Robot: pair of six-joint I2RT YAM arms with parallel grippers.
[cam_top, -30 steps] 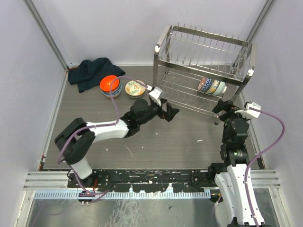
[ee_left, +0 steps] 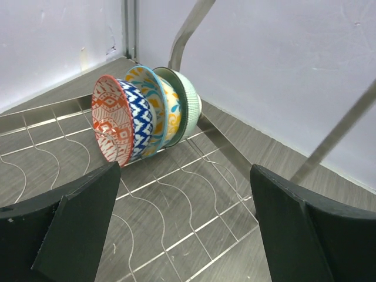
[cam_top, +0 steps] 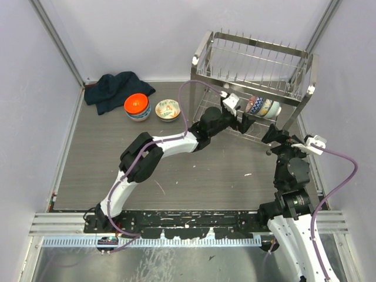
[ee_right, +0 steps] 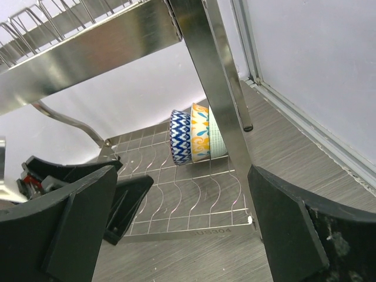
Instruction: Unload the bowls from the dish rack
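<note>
Three bowls lean on their sides at the right end of the dish rack's lower shelf. In the left wrist view they are a red-and-blue patterned bowl (ee_left: 136,126), a yellow-and-blue floral bowl (ee_left: 172,110) and a pale green ribbed bowl (ee_left: 191,106). The dish rack (cam_top: 255,88) stands at the back right. My left gripper (cam_top: 244,121) is open at the lower shelf's front, left of the bowls, nothing between its fingers. Open and empty too, my right gripper (cam_top: 269,140) is outside the rack near its front right leg.
On the floor at the back left are an orange bowl (cam_top: 136,103) on a blue stacked bowl, a floral bowl (cam_top: 167,109) beside it, and a dark cloth (cam_top: 117,89). The rack's upper shelf (ee_right: 88,53) overhangs the bowls. Front middle floor is clear.
My left gripper has moved right and toward the back, from open floor to the rack's lower shelf. The right gripper has shifted only slightly. The bowls have stayed put.
</note>
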